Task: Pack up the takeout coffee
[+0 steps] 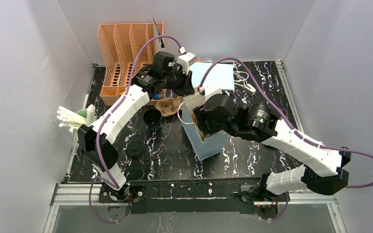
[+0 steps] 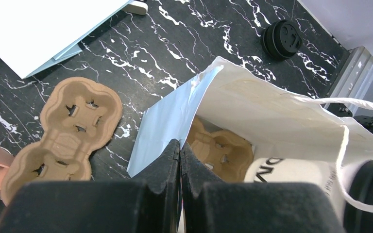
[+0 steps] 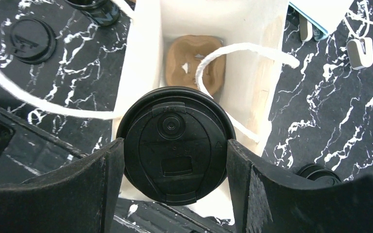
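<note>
A light blue paper bag [image 1: 204, 145] stands open at the table's middle, a cardboard carrier [image 2: 223, 150] inside. My right gripper is shut on a lidded coffee cup, held by its black lid over the bag's opening; the left wrist view shows its printed white body [image 2: 291, 170] within the bag. My left gripper is shut at the bag's rim, its fingers together; whether thin paper is between them is unclear. A second carrier [image 2: 77, 116] lies outside, left of the bag.
An orange organiser [image 1: 111, 58] stands at the back left, a stick holder [image 1: 80, 116] at the left. A dark cup [image 1: 153, 119], loose lids [image 1: 135, 149] and folded light blue bags [image 1: 212, 73] are on the table. Walls enclose three sides.
</note>
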